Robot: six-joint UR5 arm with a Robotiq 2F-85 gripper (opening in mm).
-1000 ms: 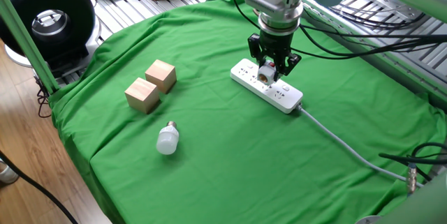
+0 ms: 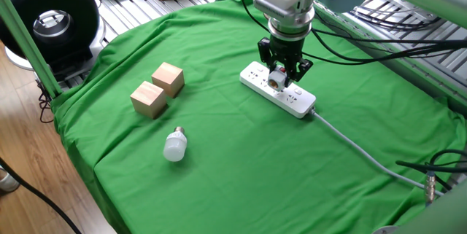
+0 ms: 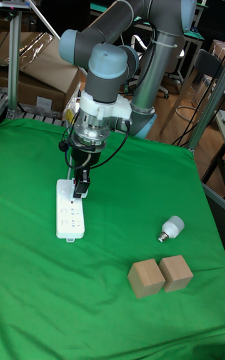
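Note:
A small white lamp socket [image 2: 276, 81] with a brassy opening sits between the fingers of my gripper [image 2: 281, 73], which looks shut on it. Both are over the middle of a white power strip [image 2: 298, 103], very close to its outlets; whether the socket touches the strip is hard to tell. In the other view the black fingers [image 3: 82, 182] hide much of the socket, near the far half of the strip [image 3: 70, 227]. A white light bulb [image 2: 175, 146] lies on its side on the green cloth, well away from the gripper.
Two wooden cubes [image 2: 149, 100] stand close together on the cloth beyond the bulb. A grey cord [image 2: 359, 144] runs from the strip to the table's right edge. Black cables hang around the arm's wrist. The front middle of the green cloth [image 2: 241, 183] is clear.
Gripper and socket have shifted very slightly, a little left in exterior view 1, staying over the strip. The strip has shifted very slightly left; the bulb and cubes look unmoved.

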